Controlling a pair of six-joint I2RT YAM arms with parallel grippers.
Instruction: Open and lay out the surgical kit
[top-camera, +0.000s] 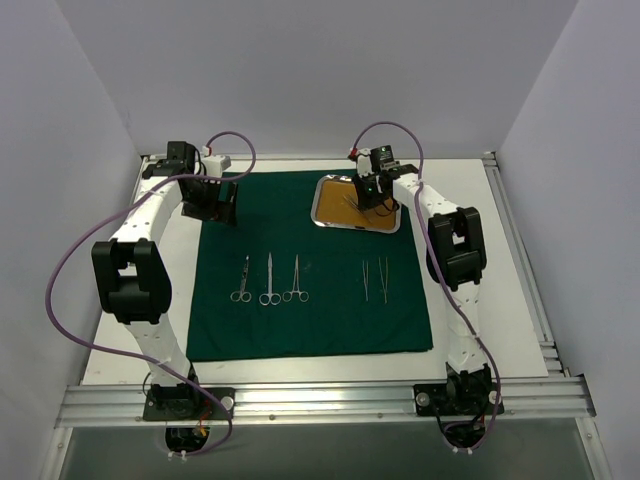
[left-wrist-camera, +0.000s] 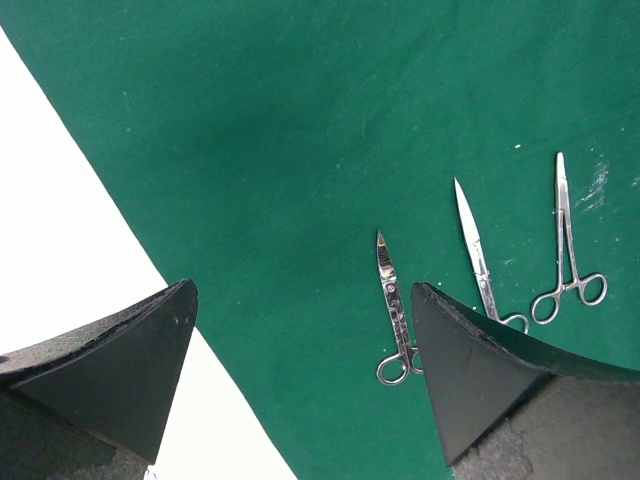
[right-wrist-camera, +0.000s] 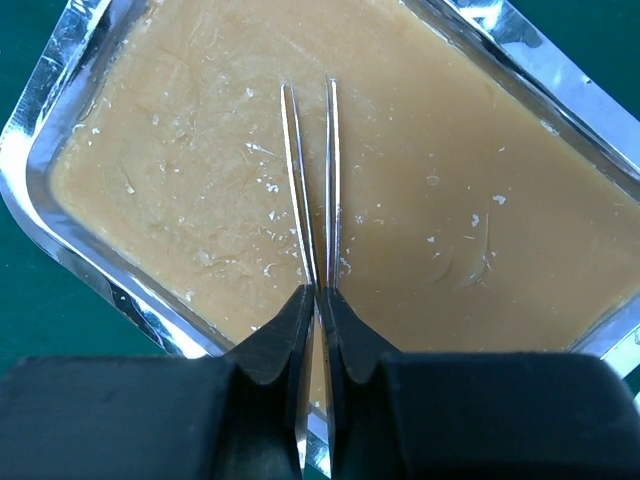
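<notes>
In the right wrist view, two slim steel instruments (right-wrist-camera: 334, 150) lie side by side in the tan-lined metal tray (right-wrist-camera: 160, 180). My right gripper is shut over their lower part; whether either is between its tips I cannot tell. My left gripper stands open over the upper left of the green cloth (top-camera: 310, 330). Below it lie straight scissors (left-wrist-camera: 392, 310), a second pair (left-wrist-camera: 472, 240) and a clamp (left-wrist-camera: 562, 230). Two tweezers (top-camera: 385, 280) lie on the cloth below the tray in the top view.
The white table (top-camera: 510, 330) shows around the cloth, with grey walls at back and sides. The middle and front of the cloth are clear apart from the row of instruments.
</notes>
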